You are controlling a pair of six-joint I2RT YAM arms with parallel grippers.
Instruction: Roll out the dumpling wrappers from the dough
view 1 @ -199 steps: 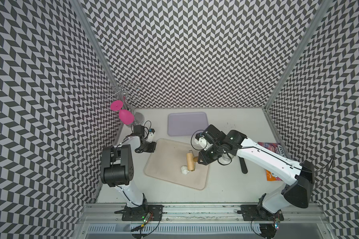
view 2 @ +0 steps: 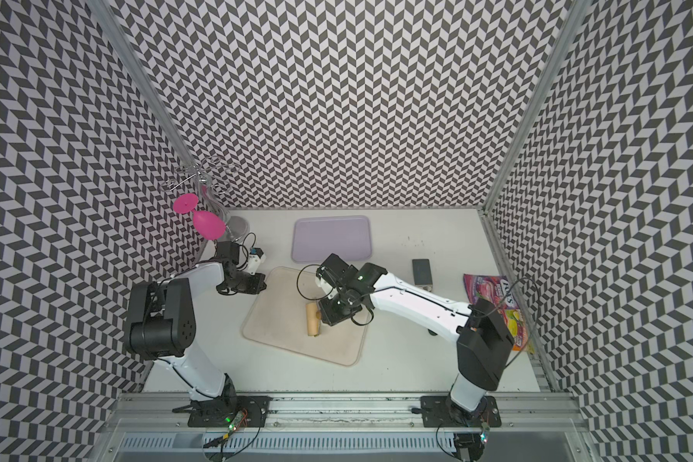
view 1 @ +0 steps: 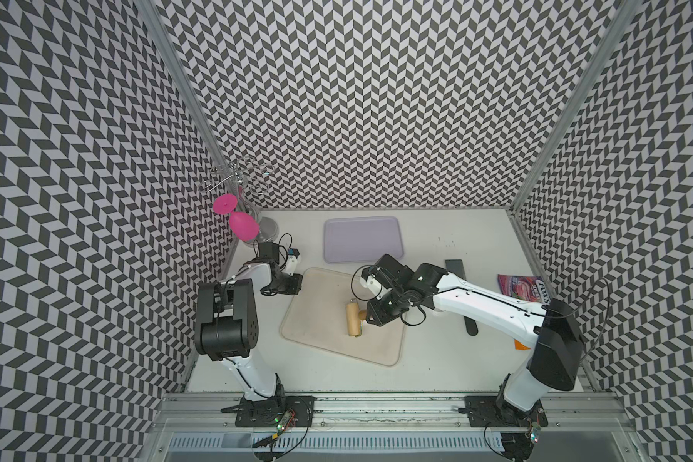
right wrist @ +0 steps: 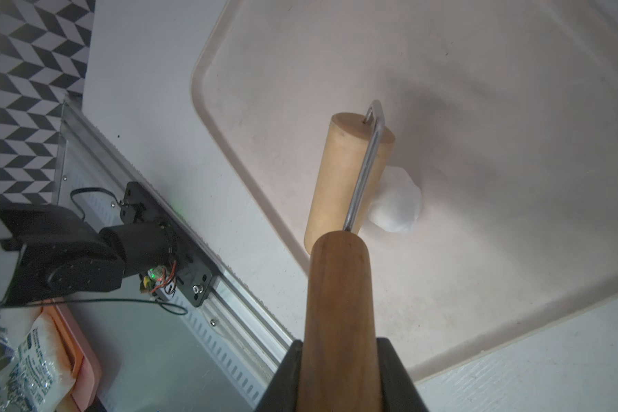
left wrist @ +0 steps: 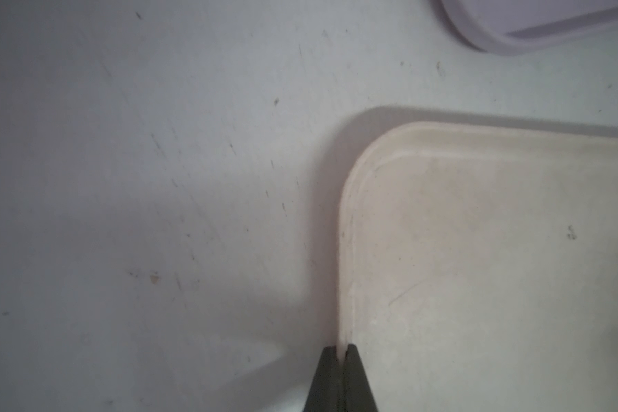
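My right gripper is shut on the wooden handle (right wrist: 340, 302) of a small rolling pin. The pin's wooden cylinder (right wrist: 336, 171) lies over the beige board (view 1: 315, 308), seen also as a roller (view 2: 313, 318) in the top right view. A white lump of dough (right wrist: 396, 199) sits against the cylinder, partly covered by it; from the top left view it is almost wholly hidden. At the board's left rim, my left gripper is shut, nothing showing between its fingertips.
Behind the board lies a lilac tray (view 1: 362, 239). Pink utensils hang on a rack (view 1: 242, 225) at the back left. A dark-handled tool (view 1: 470, 319) and a colourful bag (view 1: 522, 288) are on the right. Bare table separates the board from the front edge.
My right arm has moved the rolling pin left and slightly toward the front, over the dough that showed to its left before. The left arm has stayed put.
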